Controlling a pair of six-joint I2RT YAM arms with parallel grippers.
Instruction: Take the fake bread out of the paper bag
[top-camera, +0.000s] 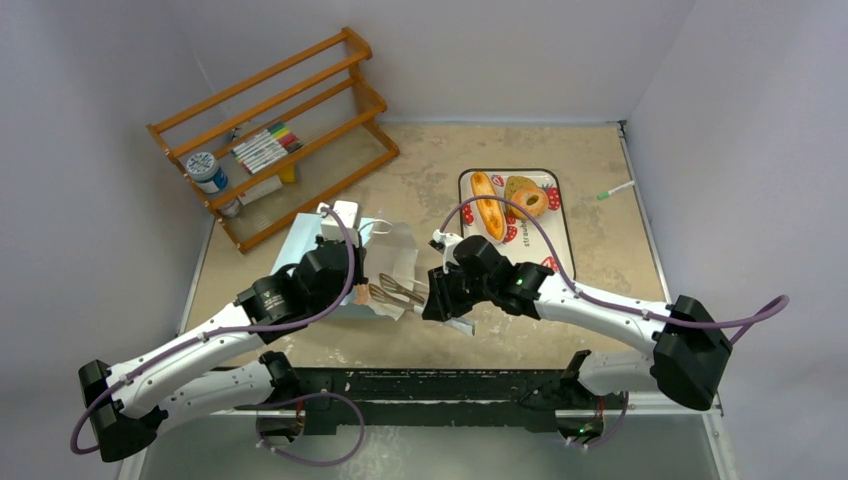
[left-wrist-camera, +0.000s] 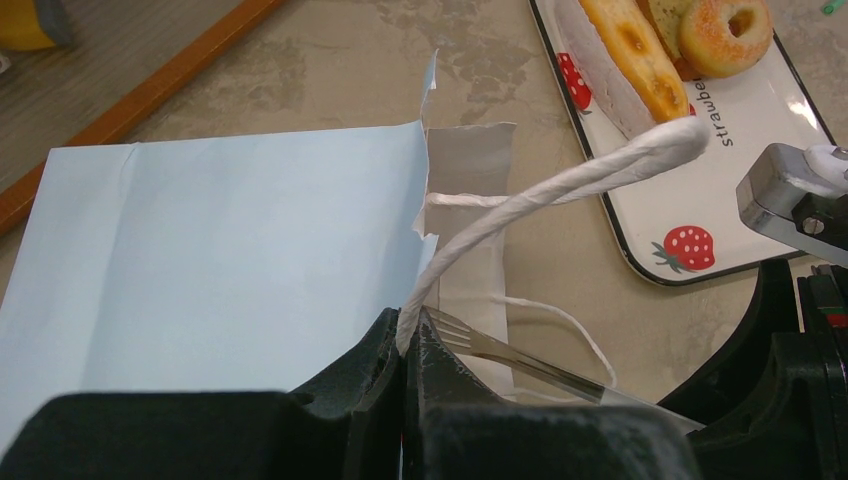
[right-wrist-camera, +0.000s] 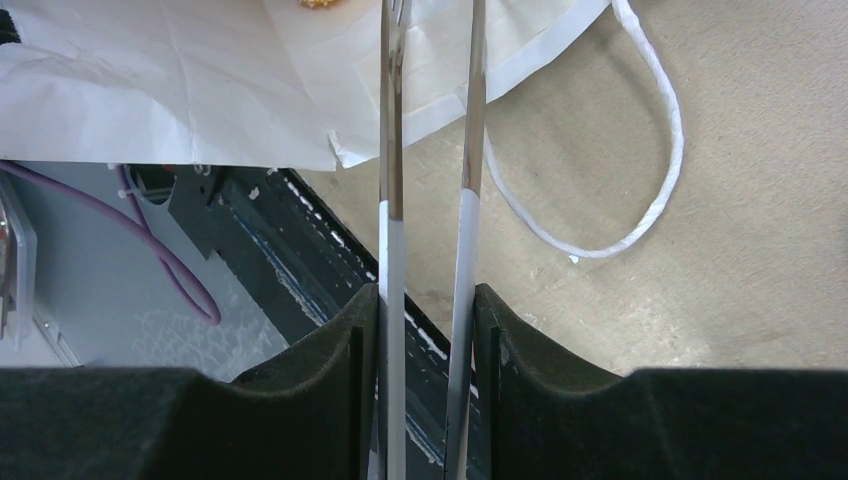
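Observation:
The pale blue paper bag (left-wrist-camera: 260, 250) lies on its side, its torn open end facing right. My left gripper is shut at the bag's mouth, with the white twisted handle (left-wrist-camera: 540, 200) rising from between its fingertips. Metal tongs (right-wrist-camera: 468, 250) with white grips sit between the fingers of my right gripper, their two arms apart. Their slotted ends (top-camera: 395, 290) reach into the bag mouth. A bit of browned bread (right-wrist-camera: 318, 2) shows inside the bag at the top of the right wrist view; the rest is hidden.
A strawberry-print tray (top-camera: 535, 245) at the right back carries a long bun (top-camera: 487, 205), a bagel (top-camera: 531, 201) and another bread piece. The wooden rack (top-camera: 355, 120) stands behind the bag. Bare table lies in front of the tray.

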